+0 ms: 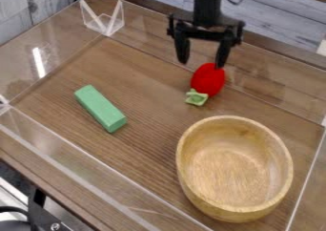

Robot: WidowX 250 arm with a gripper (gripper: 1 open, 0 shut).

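Observation:
My black gripper (203, 41) hangs open at the top centre of the camera view, its fingers spread to either side above and behind a red strawberry-like object (209, 78) with a green leafy end, which lies on the wooden table. Nothing shows between the fingers.
A green block (99, 108) lies at the left. A large tan bowl (235, 168) fills the lower right. A white wire-like holder (101, 17) stands at the upper left. The table's middle is clear.

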